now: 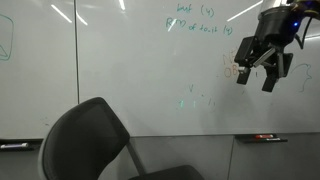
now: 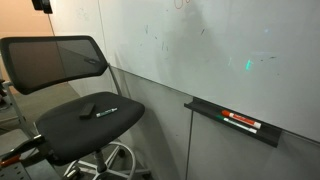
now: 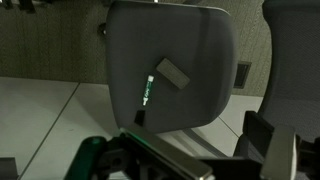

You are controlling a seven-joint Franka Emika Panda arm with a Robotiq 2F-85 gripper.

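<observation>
High in front of the whiteboard [image 1: 150,60], my gripper [image 1: 256,79] points downward with its two fingers spread apart and nothing between them. Looking down in the wrist view, a dark chair seat [image 3: 205,50] lies well below the fingers. On that seat rest a white marker with green markings [image 3: 148,90] and, beside it, a dark grey block like an eraser [image 3: 172,73]. The same marker [image 2: 107,112] and block [image 2: 88,109] show on the seat in exterior view 2. Neither touches the gripper.
A black tray [image 2: 205,106] on the wall below the board holds an orange marker [image 2: 241,118] and others. The chair's mesh backrest [image 2: 55,57] rises behind the seat. Another dark chair part [image 3: 295,60] fills the wrist view's right side.
</observation>
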